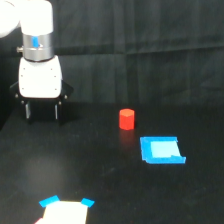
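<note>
A small red object (126, 119) stands on the black table right of centre, apart from everything else. My gripper (42, 115) hangs below the white and grey arm at the far left, its two dark fingers spread. Nothing shows between them. A wide stretch of bare table separates the gripper from the red object. To the right of that object, nearer the camera, lies a white square (164, 149) bordered by blue tape (161, 159).
At the bottom edge a pale sheet (65, 212) is fixed with blue tape (49, 201) at its corners. Dark curtain (150, 50) hangs behind the table. The black surface (85, 160) in the middle is clear.
</note>
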